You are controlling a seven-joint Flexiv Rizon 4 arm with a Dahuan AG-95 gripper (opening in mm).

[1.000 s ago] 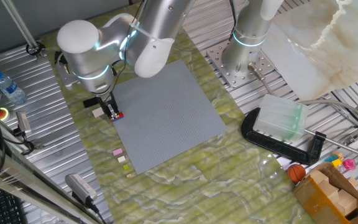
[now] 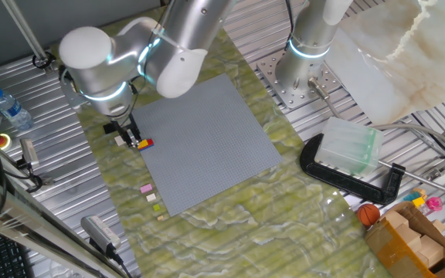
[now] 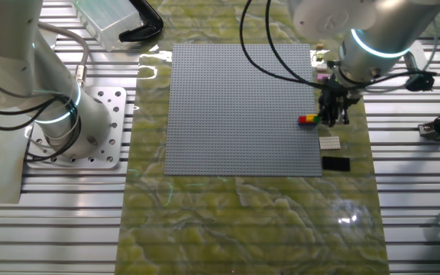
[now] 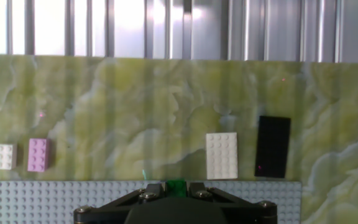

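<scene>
A green brick point(image 4: 176, 188) sits between the fingertips at the bottom centre of the wrist view. My gripper appears shut on it, one finger close against each side; its underside is hidden. In exterior view 2, the gripper point(image 3: 332, 111) is at the right edge of the grey baseplate point(image 3: 243, 107). Beside it, on the plate's edge, lie a red brick point(image 3: 302, 120) and a yellow brick point(image 3: 310, 119), with green showing just beyond the yellow. From exterior view 1, the gripper point(image 2: 136, 144) covers the outer end of this row.
Off the plate's edge lie a white brick point(image 4: 221, 155), a black brick point(image 4: 272, 147), a pink brick point(image 4: 38, 155) and a smaller white brick point(image 4: 5, 157). Most of the baseplate point(image 2: 207, 139) is bare. A black clamp point(image 2: 346, 181) and a cardboard box point(image 2: 396, 251) stand well away.
My gripper and arm have shifted slightly left in exterior view 1, toward the plate's outside. Yellow now shows beside the red brick, where the fingers were before.
</scene>
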